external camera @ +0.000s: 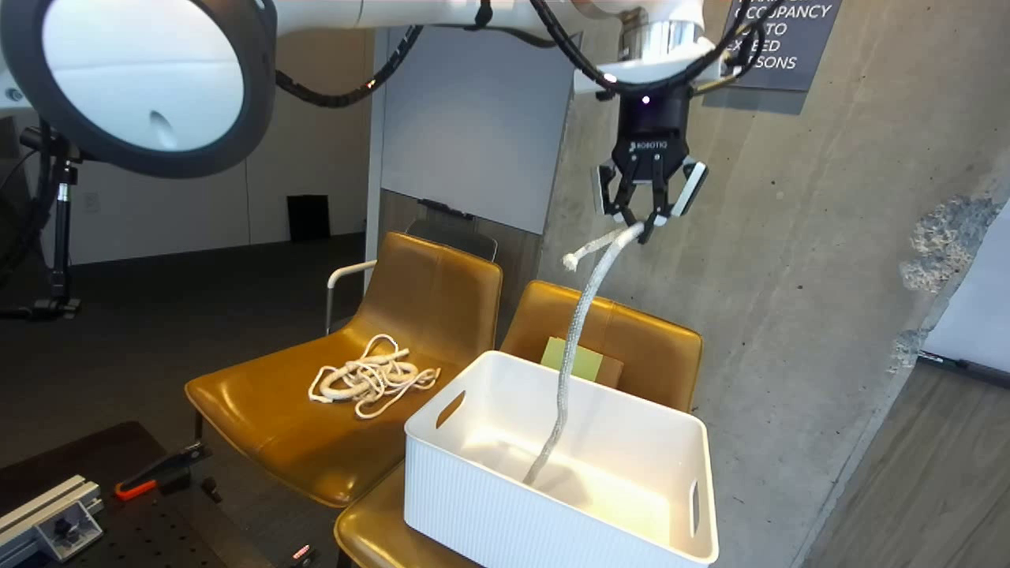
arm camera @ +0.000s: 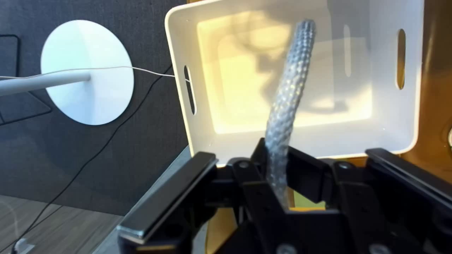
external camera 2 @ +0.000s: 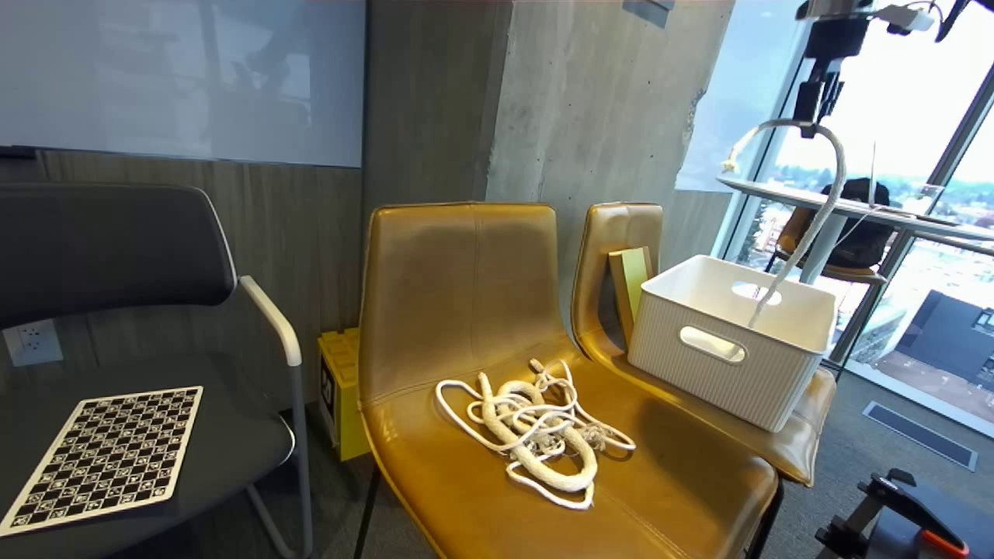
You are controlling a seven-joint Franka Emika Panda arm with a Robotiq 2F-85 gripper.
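A thick whitish rope (external camera: 574, 350) hangs from my gripper (external camera: 646, 227), which is shut on it above the white bin (external camera: 530, 506). The rope's long end reaches down inside the bin in both exterior views, while a short end sticks out to the other side of the fingers. In the wrist view the rope (arm camera: 289, 89) runs from between the fingers out over the bin's bare floor (arm camera: 245, 84). More white ropes (external camera 2: 536, 433), thick and thin, lie tangled on the seat of the neighbouring tan chair (external camera 2: 466, 307).
The bin stands on a second tan chair (external camera: 644, 355), with a green-faced board (external camera: 573, 360) against its backrest. A concrete wall (external camera: 805, 284) rises behind. A dark chair holding a checkered board (external camera 2: 112, 456) stands to the left in exterior view 2.
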